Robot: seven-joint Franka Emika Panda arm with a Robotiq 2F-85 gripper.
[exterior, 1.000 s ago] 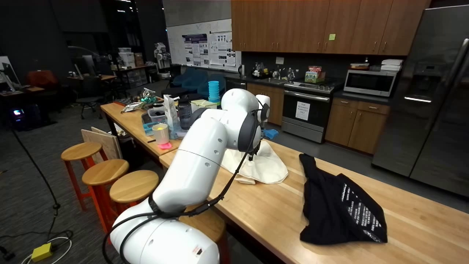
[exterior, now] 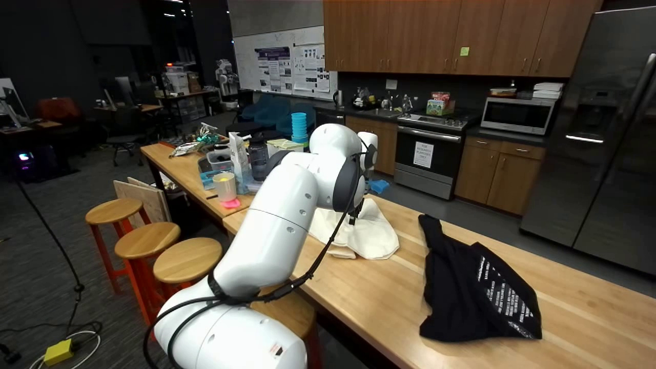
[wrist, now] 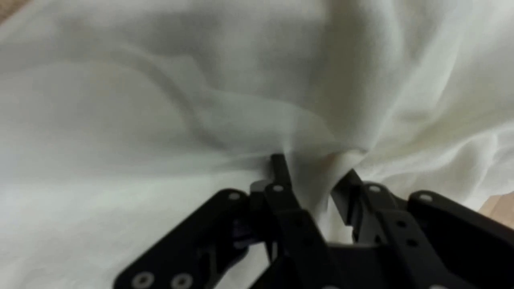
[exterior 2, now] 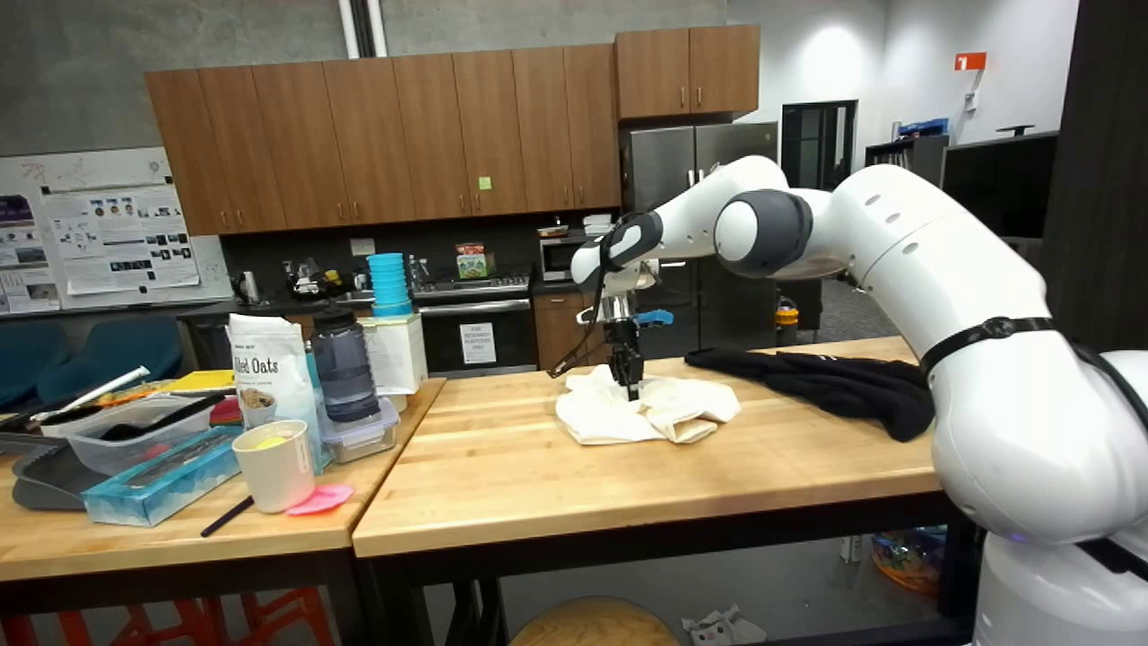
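Observation:
A cream cloth (exterior: 372, 233) lies crumpled on the wooden table, also seen as a rumpled white cloth (exterior 2: 603, 414) in exterior view 2. My gripper points down into it, its black fingers (wrist: 282, 176) apart. A raised fold of the cloth (wrist: 332, 176) stands in the gap between them; no firm grip on it shows. The fingertips look close against or touching the fabric. In exterior view 1 the arm hides part of the cloth. A black garment (exterior: 467, 295) with white print lies flat, well apart from the gripper.
A neighbouring table carries a white mug (exterior 2: 276, 468), an oats bag (exterior 2: 274, 377), a dark bottle (exterior 2: 344, 371) and a blue tissue box (exterior 2: 161, 479). Bare tabletop (exterior 2: 484, 463) lies left of and in front of the cloth. Stools (exterior: 187, 258) stand alongside.
The cloth's right edge has drawn in slightly toward the gripper and its outline has shifted a little. The arm is in almost the same place; the black garment has not moved.

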